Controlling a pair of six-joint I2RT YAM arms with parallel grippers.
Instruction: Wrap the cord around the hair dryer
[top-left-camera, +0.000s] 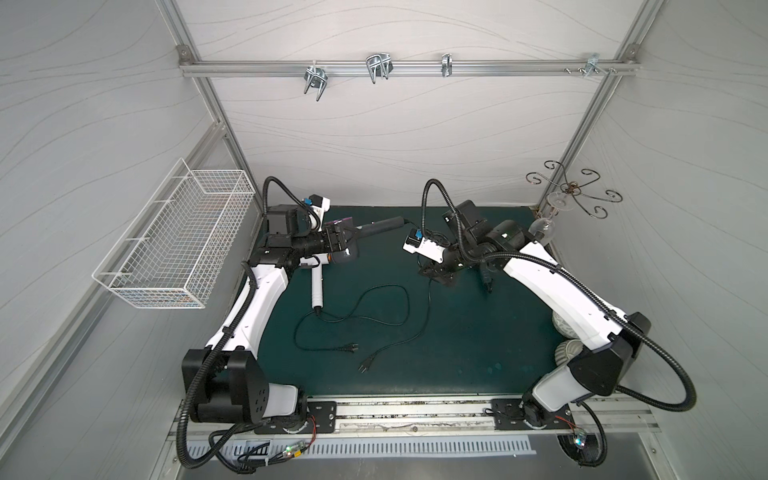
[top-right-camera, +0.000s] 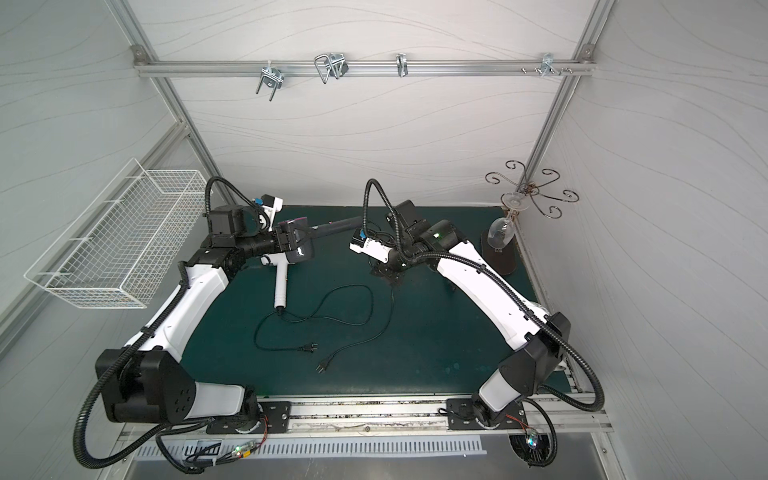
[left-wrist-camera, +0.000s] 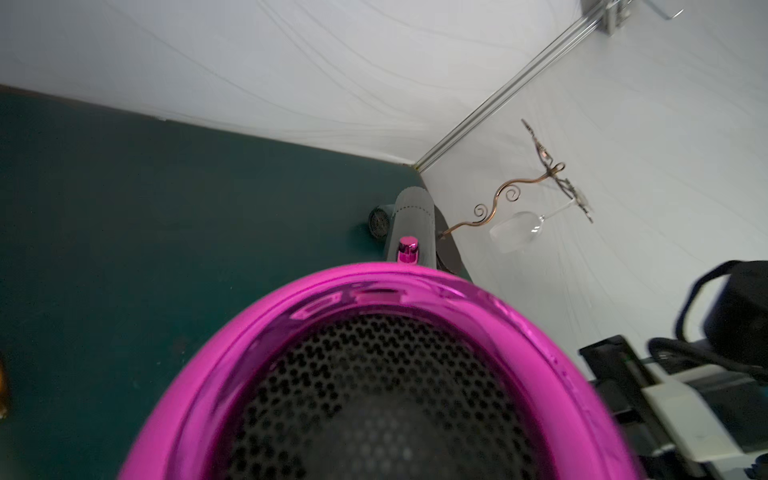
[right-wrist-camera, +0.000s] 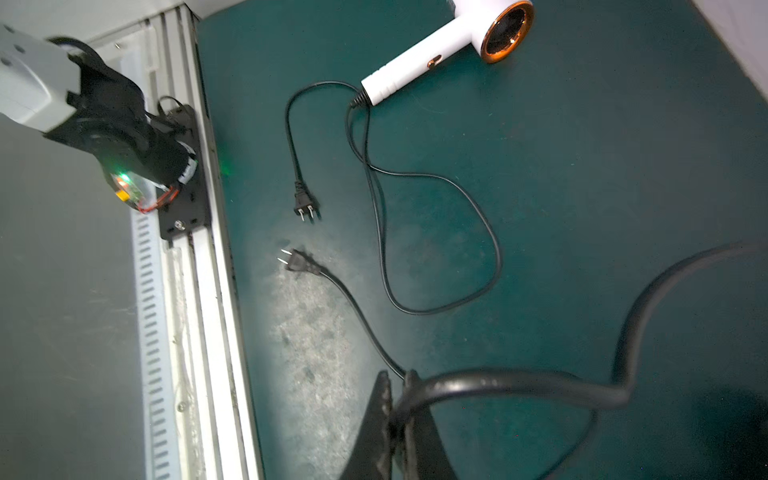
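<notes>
A dark grey hair dryer with a pink ring (left-wrist-camera: 568, 360) hangs at middle left, its long handle (top-left-camera: 380, 226) pointing right. My left gripper (top-left-camera: 340, 238) is shut on it; in the left wrist view the ring hides the fingers. My right gripper is shut on this dryer's black cord (right-wrist-camera: 512, 380), with fingertips close together; the cord runs down to a plug (right-wrist-camera: 302, 262) on the mat. A white hair dryer (right-wrist-camera: 420, 56) lies at the left below the held one, its own cord (right-wrist-camera: 488, 224) looped loosely on the mat with a plug (right-wrist-camera: 304, 201).
A white wire basket (top-left-camera: 184, 240) stands at the left. A metal stand with glasses (top-right-camera: 502, 232) is at the back right, and a dark object (top-left-camera: 488, 276) lies beneath my right arm. The front middle of the mat (top-left-camera: 440, 352) is largely clear.
</notes>
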